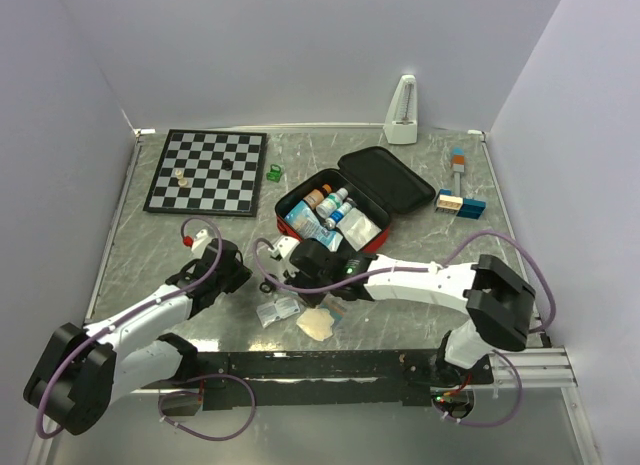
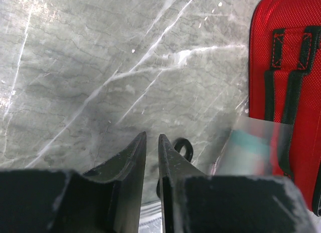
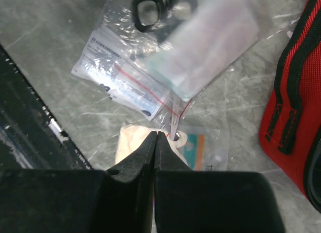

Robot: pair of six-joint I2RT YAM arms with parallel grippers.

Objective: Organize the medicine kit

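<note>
The open medicine kit (image 1: 384, 231), red with black trim, holds bottles and packets in the top view. My right gripper is shut with nothing between its fingers, above a beige piece (image 3: 131, 141) and a clear packet with teal and orange (image 3: 213, 145). A clear bag of white packets (image 3: 118, 75) lies near black-handled scissors (image 3: 146, 12). Blurred in the right wrist view, a pale translucent packet (image 3: 215, 42) partly covers them. My left gripper is shut to a narrow gap, nothing visible in it, with the scissors' handle (image 2: 187, 147) just beyond.
A chessboard (image 1: 205, 170) lies at the back left, beside a small green item (image 1: 274, 173). At the back right stand a white metronome (image 1: 402, 113) and colored blocks (image 1: 462, 204). Bare table shows left of the kit. A dark rail (image 1: 300, 364) runs along the front.
</note>
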